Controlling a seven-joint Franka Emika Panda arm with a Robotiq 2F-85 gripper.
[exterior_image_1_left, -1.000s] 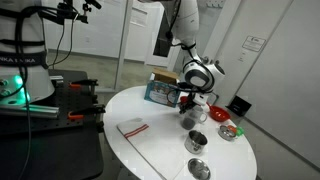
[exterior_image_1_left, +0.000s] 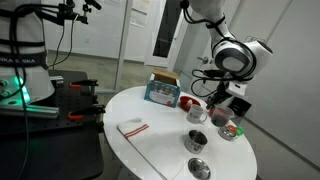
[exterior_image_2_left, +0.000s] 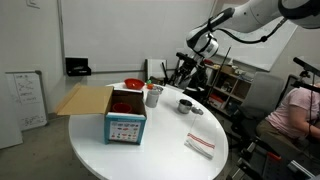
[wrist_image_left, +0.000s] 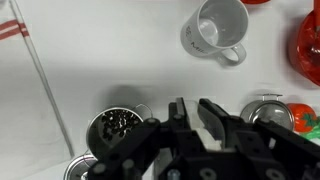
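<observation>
My gripper (exterior_image_1_left: 213, 103) is at the right side of the round white table, shut on a pale object. In exterior view 1 that pale object (exterior_image_1_left: 222, 115) hangs under the fingers and looks like a light, cup-like shape. The wrist view shows only a whitish part of the pale object (wrist_image_left: 207, 140) between the dark fingers; the rest is hidden. A white mug (wrist_image_left: 215, 32) stands apart from the gripper, towards the top of the wrist view. Nearer the front is a silver pot (exterior_image_1_left: 194, 142) with dark contents.
Close beside the gripper lie a metal item (wrist_image_left: 268, 108) and a red and green item (wrist_image_left: 304, 118). A red bowl (wrist_image_left: 309, 50) is at the upper right. Near the table's front are a round metal lid (exterior_image_1_left: 198, 168) and a striped cloth (exterior_image_1_left: 132, 127). A box (exterior_image_2_left: 125, 118) stands at one side.
From beside the white mug, the gripper has moved right with the pale object. Over the last second it has shifted well upwards and to the side. The mug and pot have stayed in place.
</observation>
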